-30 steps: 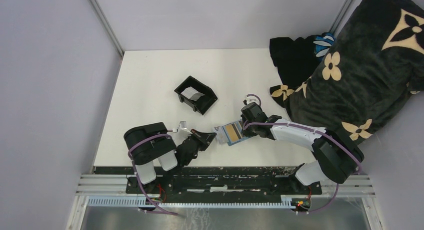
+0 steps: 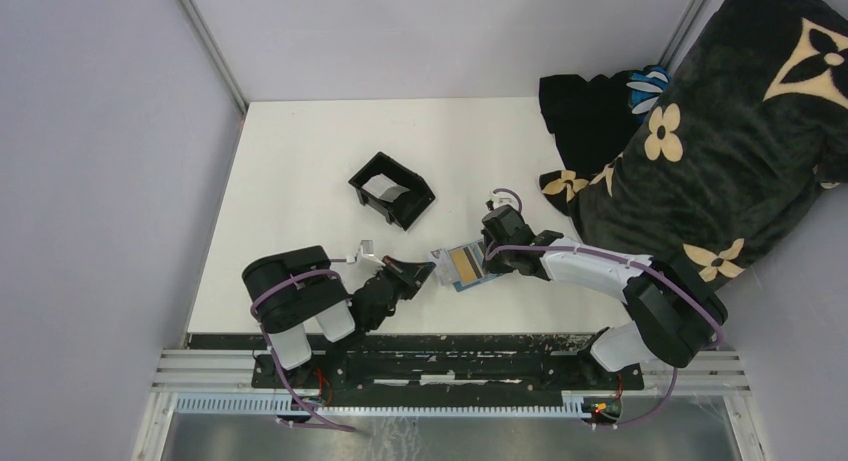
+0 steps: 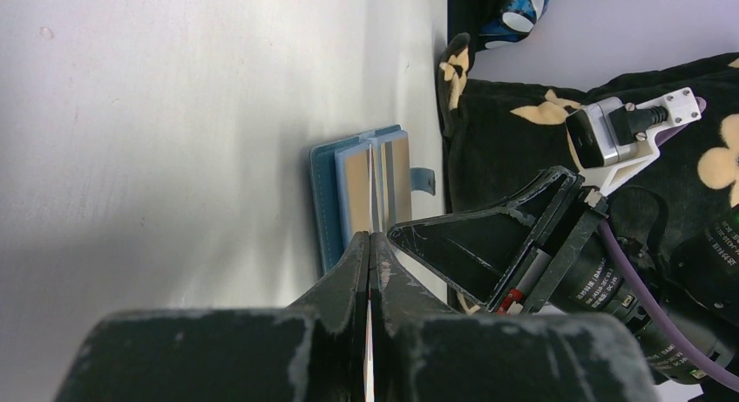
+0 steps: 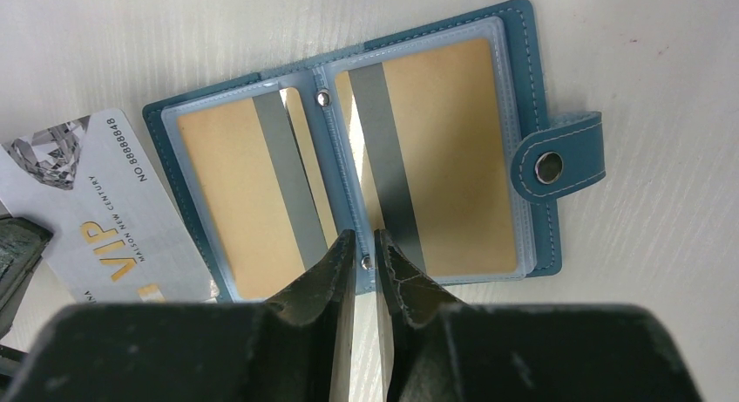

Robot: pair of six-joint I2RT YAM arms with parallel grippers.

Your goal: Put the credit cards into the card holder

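The blue card holder (image 4: 545,210) lies open on the table, with tan, grey-striped cards behind clear sleeves on both sides of its spine. A white VIP card (image 4: 122,206) is pinched by my left gripper, which is shut on it; its far edge reaches the holder's left edge in the right wrist view. Whether that edge is inside a sleeve cannot be told. My right gripper is slightly open, a narrow gap between its fingertips, over the holder's near edge by the spine. Nothing clear shows between them.
A black open box (image 2: 418,203) with white cards (image 2: 384,188) inside stands behind my left gripper. At the right lie a dark flowered cushion (image 2: 640,201) and black cloth (image 2: 590,116). The table's back left is clear.
My left gripper and the card have shifted very slightly right toward the holder. The right arm looks still in the top view.
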